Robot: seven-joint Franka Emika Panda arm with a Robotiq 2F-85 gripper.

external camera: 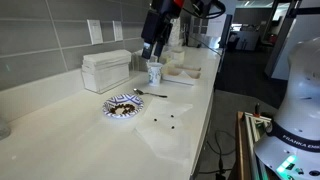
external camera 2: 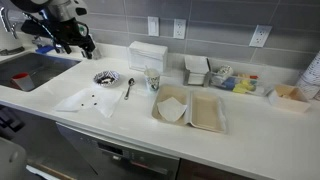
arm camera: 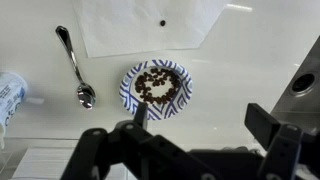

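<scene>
A blue-and-white patterned bowl [arm camera: 183, 82] [external camera: 122, 104] [external camera 2: 106, 77] holds small dark brown pieces like beans. My gripper [external camera: 155, 46] [external camera 2: 74, 44] is open above the counter; its black fingers are wide apart with nothing visible between them. In the wrist view the bowl lies just beyond the fingertips. A metal spoon [arm camera: 75, 66] [external camera 2: 129, 88] rests beside the bowl. White paper [arm camera: 115, 25] [external camera: 165, 138] [external camera 2: 85, 103] lies flat nearby with a few dark bits on it. A patterned white cup [arm camera: 10, 96] [external camera: 154, 72] [external camera 2: 152, 80] stands past the spoon.
Along the wall is a white box [external camera: 105, 72] [external camera 2: 148, 54]. Two beige trays [external camera 2: 207, 111] and a container of colourful items [external camera 2: 240, 83] are farther along the counter. A sink with a red object [external camera 2: 22, 81] lies on the opposite side. The counter's far end [external camera 2: 255, 140] holds a small beige container and a stack of white cups.
</scene>
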